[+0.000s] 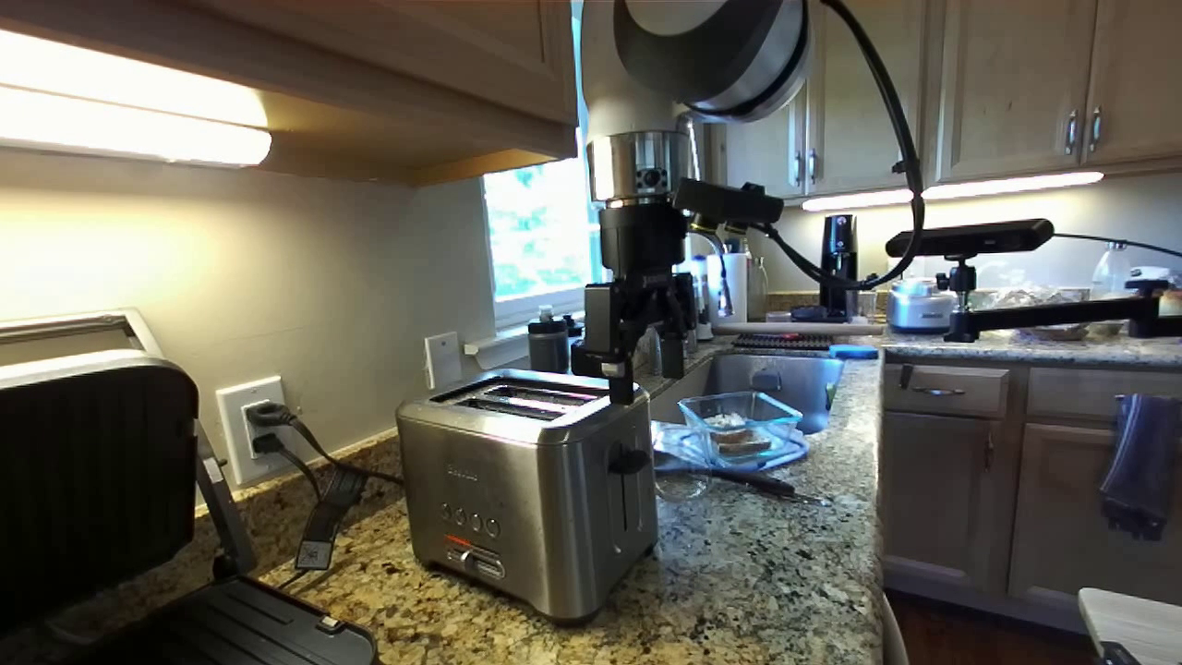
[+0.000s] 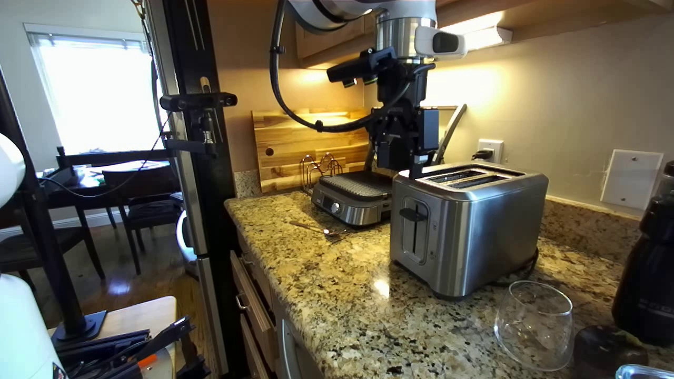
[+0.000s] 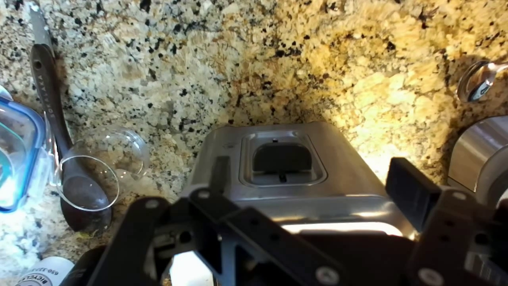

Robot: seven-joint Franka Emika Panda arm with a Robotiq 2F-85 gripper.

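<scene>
A brushed-steel toaster [image 1: 521, 499] stands on the granite counter, its two top slots [image 2: 471, 177] looking empty. On its end face sits a black lever [image 3: 281, 157], high in its track in exterior view 2. My gripper points down over that end of the toaster, fingers wide apart and nothing held. In the wrist view one finger [image 3: 412, 190] is on the right and the other on the left, with the toaster's lever end between them. Whether a fingertip touches the toaster's top edge I cannot tell.
A clear glass [image 2: 534, 325] and a dark-handled spatula [image 3: 50, 95] lie near the toaster, beside a glass container [image 1: 740, 427] with food. An open grill press [image 2: 357, 196] sits on the other side. The counter in front of the lever is bare.
</scene>
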